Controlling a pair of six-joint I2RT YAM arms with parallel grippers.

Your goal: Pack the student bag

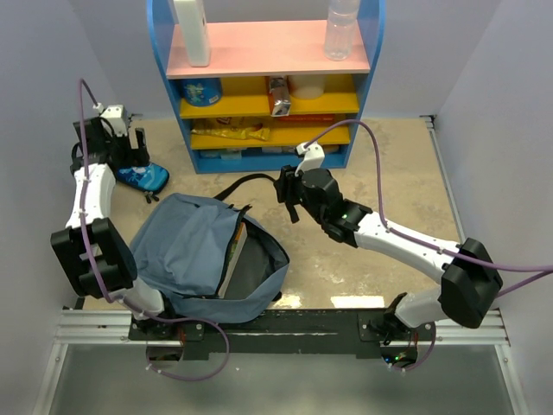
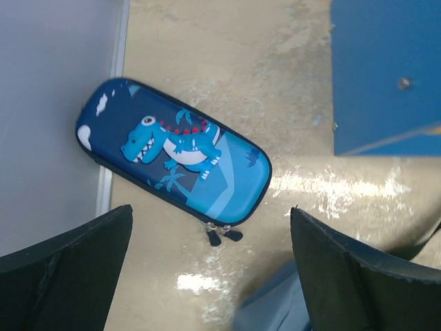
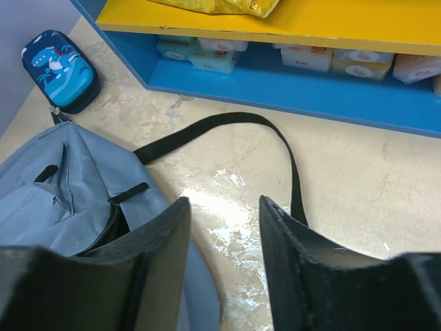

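Observation:
A blue-grey bag (image 1: 186,233) lies on the left half of the table, its main zip open, with book edges (image 1: 234,251) showing inside. Beyond it, by the left wall, is a blue dinosaur pencil case (image 2: 196,155). My left gripper is wide open above the case, its fingers (image 2: 65,272) apart on either side of the zip-pull end, nothing between them. Right of the bag, my right gripper hovers part open near the bag's black strap (image 3: 241,118); no object shows between its fingers.
A blue shelf unit (image 1: 370,60) stands at the back, holding a yellow packet (image 1: 229,128), a clear bottle (image 1: 341,30) and small boxed items (image 3: 306,58). Its side panel (image 2: 386,76) is close to the left arm. Table at right (image 1: 389,207) is clear.

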